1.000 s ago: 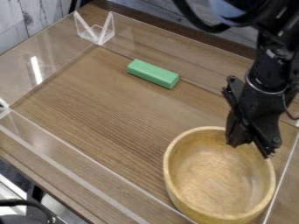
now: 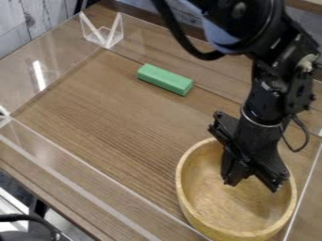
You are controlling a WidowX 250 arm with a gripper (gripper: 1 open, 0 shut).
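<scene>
My black gripper [image 2: 236,165] reaches down from the upper right into a round tan bowl [image 2: 201,205] at the lower right of the table. Its fingertips are at the bowl's upper part, inside the rim. I see nothing held between the fingers, which look shut, though they are dark and partly hard to make out.
A green block [image 2: 165,78] lies at the back middle of the wooden table [image 2: 88,122]. A clear plastic piece [image 2: 104,30] stands at the back left. The table's middle and left are clear, bordered by edges at the left.
My gripper has moved left and down from the bowl's right rim to inside the bowl's upper part. The bowl and green block look unmoved.
</scene>
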